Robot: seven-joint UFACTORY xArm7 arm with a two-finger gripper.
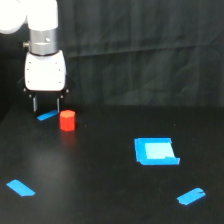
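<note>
At the upper left, my white gripper (46, 104) points down with its two dark fingers apart. Just below the fingertips lies a small flat blue piece (47, 115); whether the fingers touch it I cannot tell. A red six-sided block (67, 120) stands on the table close to the right of that piece. Toward the right of the table is a blue tray-like piece (145, 160) with a white middle.
One blue strip (20, 188) lies at the front left of the dark table, and another blue strip (191, 196) at the front right. Between them the table is bare. A black curtain (140, 60) hangs behind.
</note>
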